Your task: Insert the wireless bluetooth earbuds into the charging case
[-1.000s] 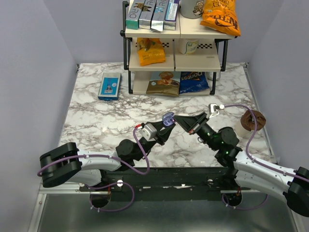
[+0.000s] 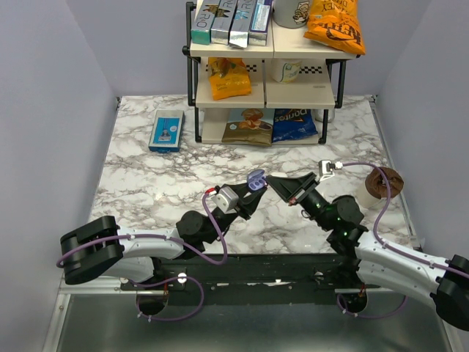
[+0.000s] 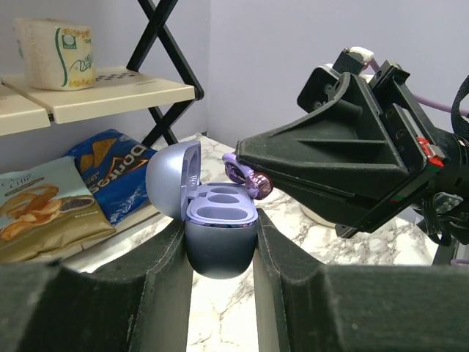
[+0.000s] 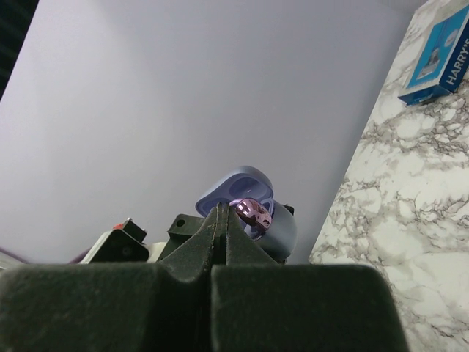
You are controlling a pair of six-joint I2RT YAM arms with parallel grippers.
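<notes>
The lidded, lavender charging case [image 3: 221, 253] is clamped upright between the fingers of my left gripper [image 2: 256, 188]. Its lid [image 3: 173, 180] stands raised, and the wells [image 3: 222, 198] in its top look empty in the left wrist view. A shiny purple-pink earbud [image 3: 258, 185] is at the tip of my right gripper [image 2: 269, 180], whose fingers are closed together on its curved part. The earbud is above the right rim of the case, tilted, outside the wells. In the right wrist view the earbud [image 4: 253, 213] overlaps the open case [image 4: 281, 233]; whether they touch cannot be told.
A shelf [image 2: 304, 92] with snack bags and boxes stands at the back. On the marble table lie a blue box [image 2: 167, 130] at left and a brown-topped cup [image 2: 382, 183] at right. The table between shelf and grippers is clear.
My right gripper has shifted very slightly to the right, a touch away from the case. The left gripper and the case have stayed in place.
</notes>
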